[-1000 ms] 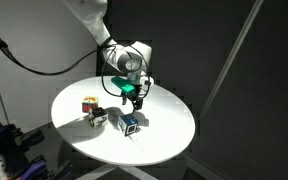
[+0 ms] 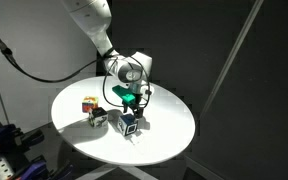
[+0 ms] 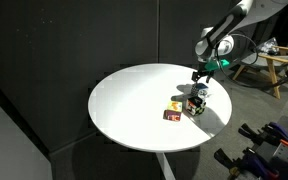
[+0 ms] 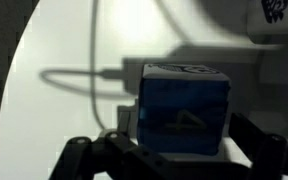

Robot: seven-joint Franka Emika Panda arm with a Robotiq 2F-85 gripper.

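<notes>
A small blue box with a pale patterned side rests on the white round table, towards its front in exterior view 1. My gripper is open, with one finger on either side of the box in the wrist view. In exterior view 1 the gripper hangs just above and behind the blue box. Whether the fingers touch it cannot be told. The box's lower part is hidden by the gripper in the wrist view.
A dark box with pale faces stands left of the blue one. Behind that sits a red and yellow box. A white box with dark print shows at the wrist view's upper right corner. Much of the table is bare.
In exterior view 1 the arm has come down and forward, bringing the gripper closer to the blue box. The boxes have stayed in place.
</notes>
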